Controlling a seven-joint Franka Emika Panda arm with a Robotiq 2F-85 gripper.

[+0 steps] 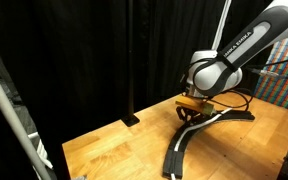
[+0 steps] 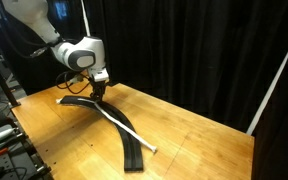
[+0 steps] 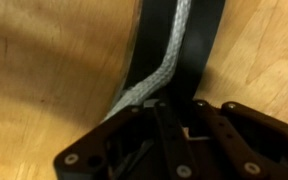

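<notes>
A curved black strip lies on the wooden table, bending from the far end toward the front. Along it runs a pale rope, whose near end leaves the strip and rests on bare wood in exterior view 2. My gripper is low over the strip's middle, pointing down at the rope. In the wrist view, the rope crosses the black strip and passes close by the dark fingers at the bottom. Whether the rope is between the fingers is hidden, and how far the gripper's fingers stand apart does not show clearly.
Broad bare wood lies to the right of the strip in exterior view 2. Black curtains hang behind the table. A small dark object sits at the table's back edge.
</notes>
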